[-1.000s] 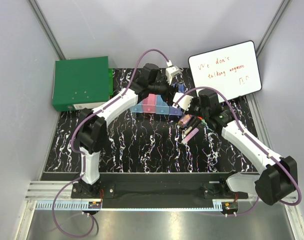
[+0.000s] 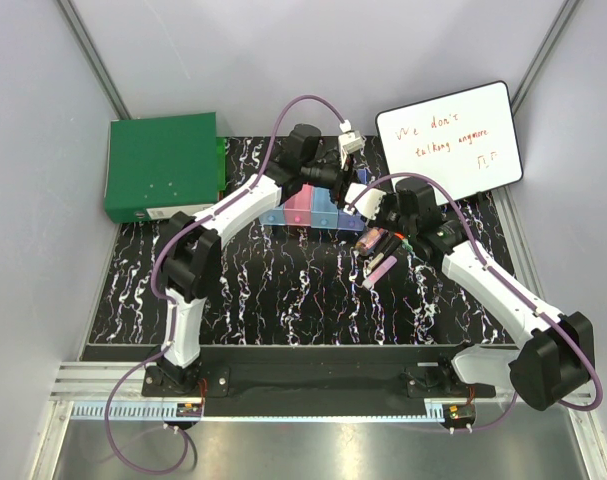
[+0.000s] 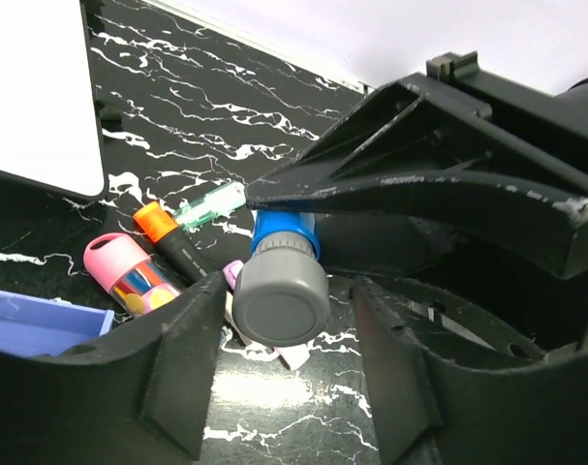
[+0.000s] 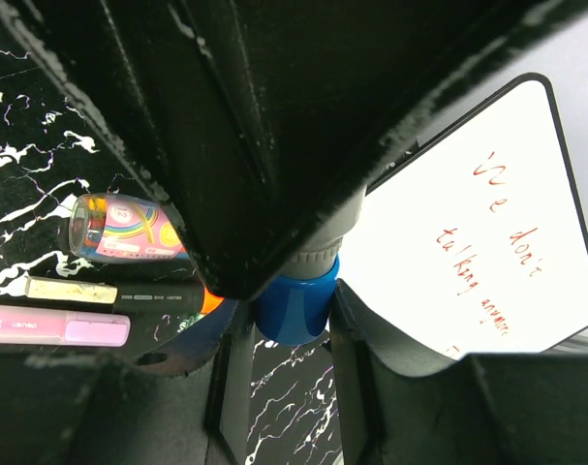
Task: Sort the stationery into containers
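A blue bottle-like item with a grey cap (image 3: 281,300) is held up where the two arms meet; its blue part (image 4: 295,308) is between the fingers of my right gripper, which is shut on it. In the left wrist view the grey cap lies between the fingertips of my left gripper, part open, with a gap visible on the right side. On the table lie a pink-labelled bottle (image 4: 134,228), an orange-and-black marker (image 4: 163,296) and a pink highlighter (image 4: 56,325). The container row (image 2: 298,217) has blue, pink and purple compartments, partly hidden by the left arm.
A whiteboard with red writing (image 2: 448,140) leans at the back right. At the left stands a large green box (image 2: 163,165). A green translucent item (image 3: 212,203) lies near the marker. The front middle of the table is clear.
Over the last second my left arm has shifted slightly to the right, towards the right gripper. The right arm and the things on the table look unmoved.
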